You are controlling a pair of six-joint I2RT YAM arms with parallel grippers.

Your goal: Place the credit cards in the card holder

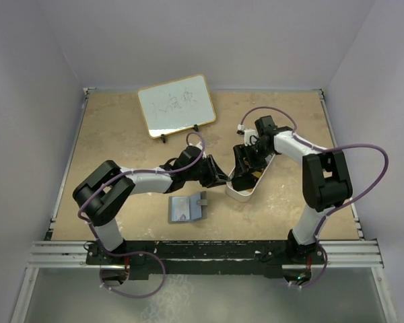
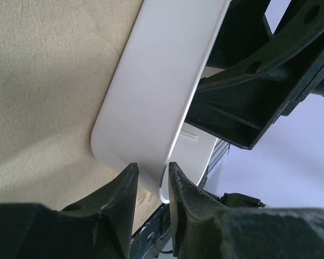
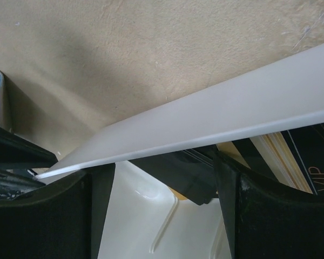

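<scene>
A white tray holding dark cards with gold stripes, one lettered VIP, lies right of centre. My left gripper has its fingertips at the tray's near rim, slightly apart, with the rim's end between or just behind them. My right gripper is over the tray from the far side, its fingers wide apart around part of the rim and dark cards. The blue card holder lies open on the table at lower middle.
A white board in a yellow frame lies at the back. The table's left side and front right are clear.
</scene>
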